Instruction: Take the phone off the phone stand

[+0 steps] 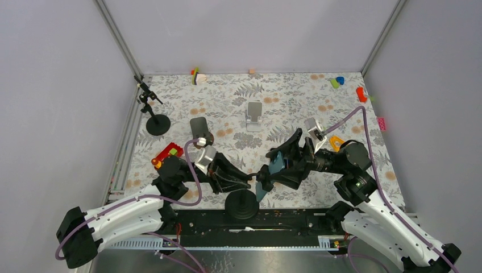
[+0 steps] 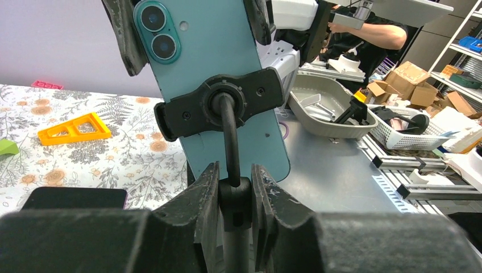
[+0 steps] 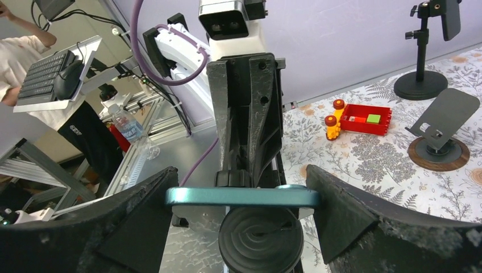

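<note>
A teal phone (image 2: 210, 40) sits tilted in the black clamp (image 2: 264, 91) of a phone stand, its camera side showing in the left wrist view. My left gripper is shut on the stand's stem just below the bent neck. In the top view the stand's round base (image 1: 241, 207) is at the table's front edge. My right gripper is open, its fingers on either side of the phone's upper part. The phone's edge (image 3: 244, 197) spans almost the whole gap in the right wrist view; whether both fingers touch it I cannot tell.
Another dark phone (image 2: 77, 197) lies flat on the table. An orange triangular piece (image 2: 75, 130) is beyond it. Toward the left are a red toy truck (image 1: 167, 153), a grey stand (image 1: 200, 128) and a black stand (image 1: 158, 124). A silver stand (image 1: 254, 116) occupies the back middle.
</note>
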